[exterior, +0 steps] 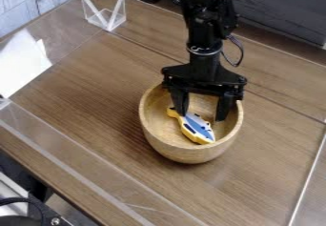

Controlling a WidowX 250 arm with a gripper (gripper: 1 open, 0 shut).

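A light wooden bowl (176, 146) stands on the table, right of the middle. In it lies a yellow, blue and white object (196, 129), slanting toward the front right. My black gripper (201, 106) reaches down from the top into the bowl, open, its fingers apart above and behind the object, with nothing seen held between them.
The wooden table (90, 96) is clear around the bowl. A clear plastic holder (106, 16) sits at the back left, and a white sheet (18, 63) lies at the left edge. A dark cable shows at the lower left.
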